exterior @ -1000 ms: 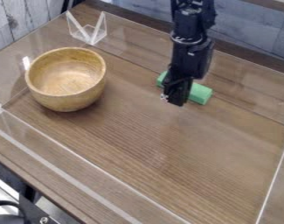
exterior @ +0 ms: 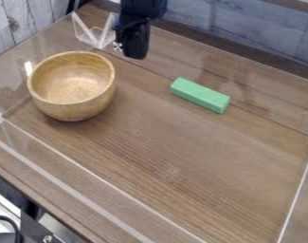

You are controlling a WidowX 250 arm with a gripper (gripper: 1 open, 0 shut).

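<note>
The black gripper (exterior: pixel 132 46) hangs at the top of the camera view, above and behind a round tan wooden bowl (exterior: pixel 71 84) on the left of the table. I cannot tell how far its fingers are apart or whether anything is between them. A green block (exterior: pixel 199 95) lies flat right of centre, well away from the gripper.
A clear plastic object (exterior: pixel 97 30) stands at the back left, just left of the gripper. The wooden table (exterior: pixel 182 180) is otherwise clear across the front and right.
The gripper has moved from over the green block up and left toward the back, uncovering the block. The bowl has stayed in place.
</note>
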